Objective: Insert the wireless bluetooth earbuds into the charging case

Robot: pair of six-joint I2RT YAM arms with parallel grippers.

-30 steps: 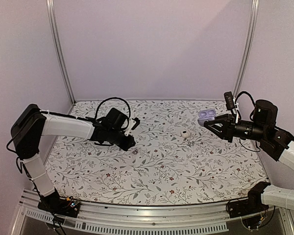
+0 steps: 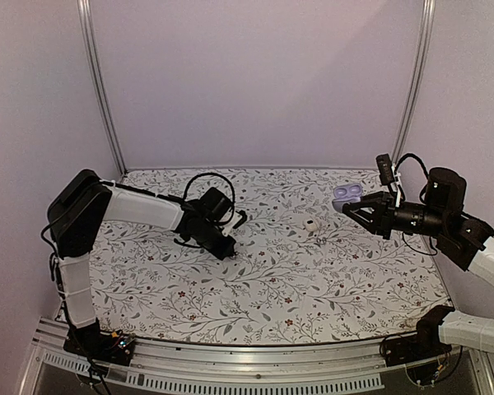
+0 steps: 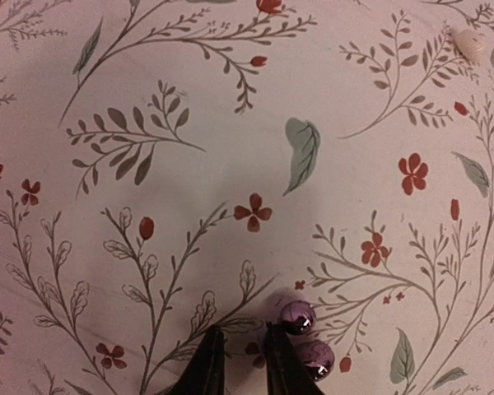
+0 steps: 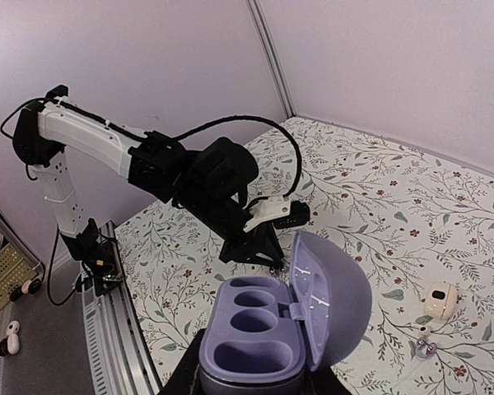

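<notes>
My right gripper (image 2: 358, 207) is shut on the purple charging case (image 4: 255, 337), holding it above the table. The case lid (image 4: 333, 300) stands open, and the hollows in view look empty. Low over the table, my left gripper is open with nothing seen between its fingers. A shiny purple earbud (image 3: 297, 317), showing two rounded parts, lies just right of its right finger and is partly covered by it. Another small shiny piece, likely the other earbud (image 4: 425, 348), rests on the table near the white box.
A small white box (image 4: 440, 300) lies on the flower-patterned table (image 2: 255, 304), between the arms. Most of the table around it is clear. A metal rail (image 2: 214, 350) runs along the front edge.
The left gripper has moved right and slightly toward the front, over the earbud, which showed clear of it before. The right arm and the case have stayed still.
</notes>
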